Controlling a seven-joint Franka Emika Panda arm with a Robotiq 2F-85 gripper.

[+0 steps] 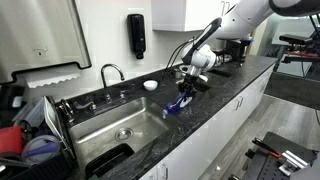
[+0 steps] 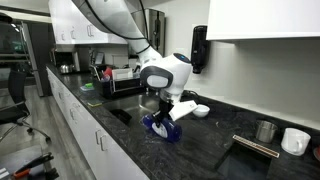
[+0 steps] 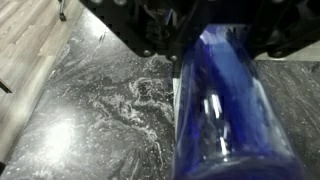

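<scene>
A translucent, deep blue object (image 3: 235, 110), possibly a bottle or cup, fills the right middle of the wrist view. My gripper is shut on it, its dark fingers at the top of that view. The other views put the blue object (image 1: 179, 104) low at the dark speckled countertop (image 2: 200, 152), between the sink and the arm. Something white shows against the blue object (image 2: 163, 128), too small to make out. Whether its base touches the counter cannot be told.
The sink (image 1: 122, 133) with its faucet lies to one side. A white bowl (image 1: 150, 85) stands by the wall. Farther along are a metal pot (image 2: 265, 131), a white canister (image 2: 295, 141) and a dark tray (image 2: 243, 162). Bare counter lies around the object.
</scene>
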